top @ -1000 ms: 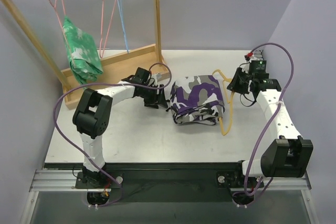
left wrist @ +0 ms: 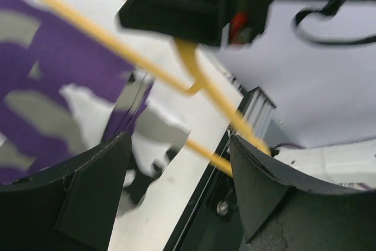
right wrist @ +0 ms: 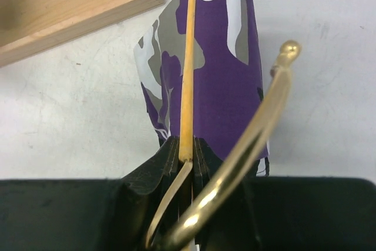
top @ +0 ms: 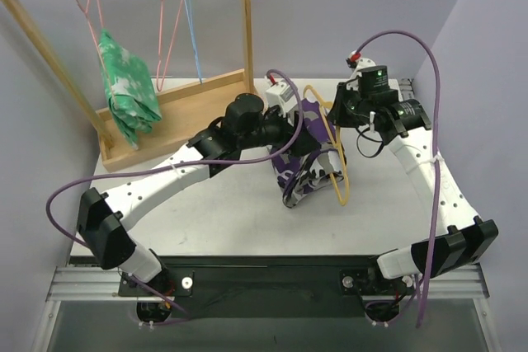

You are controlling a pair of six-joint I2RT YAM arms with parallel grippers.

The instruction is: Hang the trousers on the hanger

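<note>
The purple, grey and white camouflage trousers (top: 290,172) lie folded on the table, partly covered by my left arm in the top view. My right gripper is shut on the yellow hanger (right wrist: 187,86), whose bar runs over the trousers (right wrist: 226,80) in the right wrist view. Raised above the cloth, my left gripper (top: 308,146) is beside the hanger (top: 343,172). In the left wrist view its fingers (left wrist: 97,186) stand wide apart, with the hanger's lower bar (left wrist: 211,156) crossing beyond them and no cloth clearly held.
At the left, a wooden rack (top: 194,113) carries a green garment (top: 130,92) and empty pink and blue hangers (top: 190,22). Both grippers are close together above the trousers. The table front (top: 239,224) is clear.
My left gripper has swung right from beside the trousers to over them, near the hanger. The right gripper has shifted left with the hanger, now over the cloth.
</note>
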